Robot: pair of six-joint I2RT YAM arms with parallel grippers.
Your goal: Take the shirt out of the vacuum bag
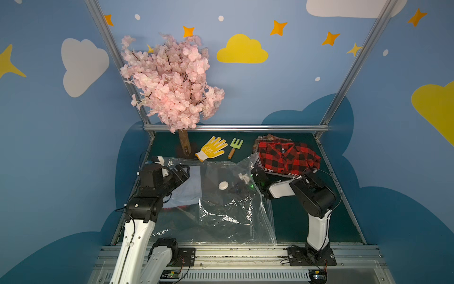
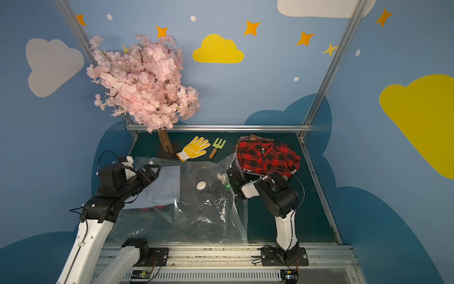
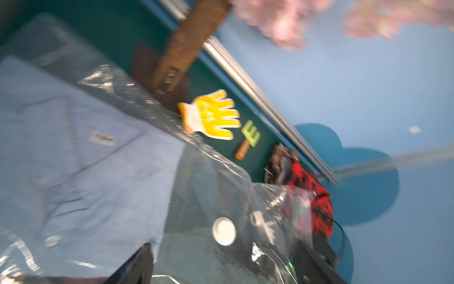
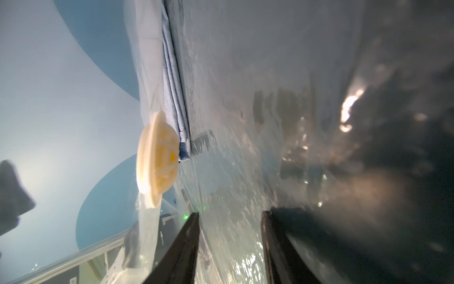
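A clear vacuum bag (image 1: 236, 222) lies on the green table with a folded light blue shirt (image 3: 94, 165) inside, toward the left. A white round valve cap (image 1: 223, 185) sits on the bag. My left gripper (image 1: 182, 172) is raised over the shirt, fingers apart with nothing seen between them. My right gripper is at the bag's raised right side by the zip edge, its fingers apart with clear plastic around them; whether any plastic is between them is hard to tell.
A stack of red and black checked shirts (image 1: 288, 158) lies at the back right. A yellow glove (image 1: 211, 149), a green hand fork (image 1: 235, 146) and a pink blossom tree (image 1: 184, 142) stand or lie along the back.
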